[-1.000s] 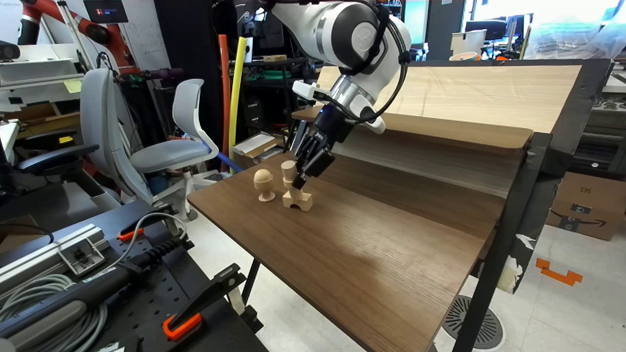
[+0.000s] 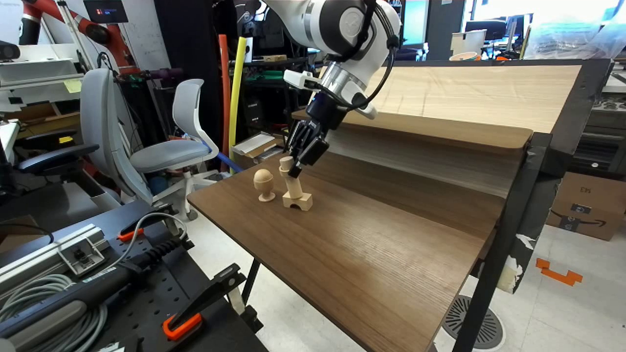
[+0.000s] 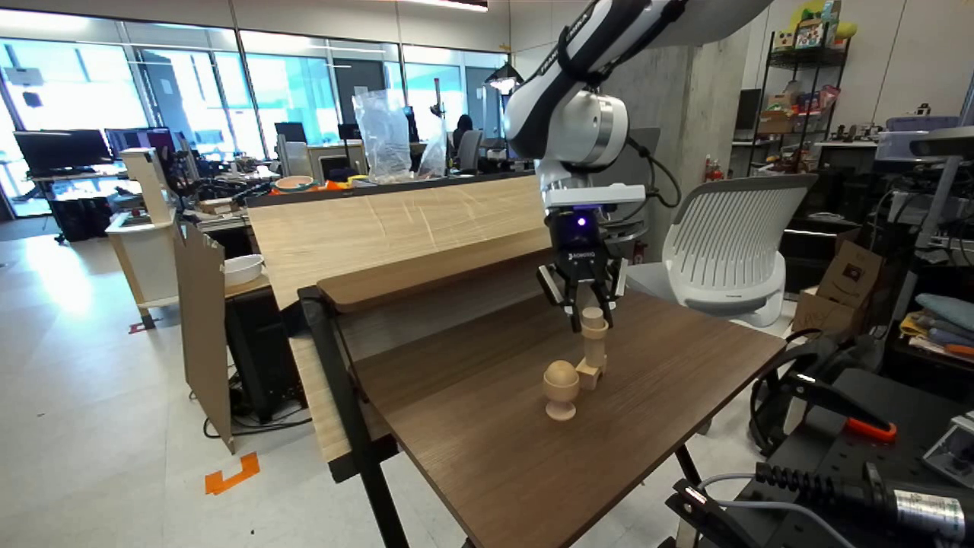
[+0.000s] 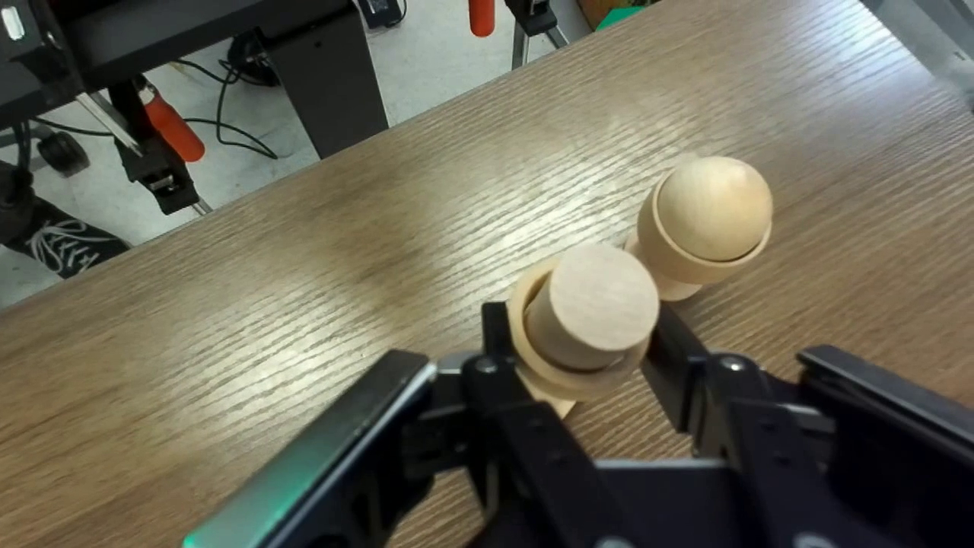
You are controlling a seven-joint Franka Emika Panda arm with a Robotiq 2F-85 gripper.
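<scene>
My gripper is shut on a pale wooden ring (image 4: 586, 383), one black fingertip at either side of it. Through the ring passes a plain wooden cylinder (image 4: 604, 297), its flat top standing above the rim. More of the cylinder (image 2: 294, 187) shows below the ring, rising from an arch-shaped wooden block (image 2: 298, 201) on the tabletop. In exterior view 2, the ring (image 3: 595, 332) sits near the cylinder's upper end, clear of the block (image 3: 590, 371). In exterior view 1, the cylinder appears to lean slightly.
A wooden egg-like piece in a footed cup (image 2: 264, 184) stands close beside the block. The brown tabletop (image 2: 364, 252) is otherwise clear. A raised shelf (image 2: 446, 131) runs along one side, and a grey chair (image 3: 730, 246) stands beyond the table's end.
The gripper has risen and shifted slightly left in exterior view 1. The ring is higher on the cylinder, baring its lower part. The block and the egg-like piece have stayed in place.
</scene>
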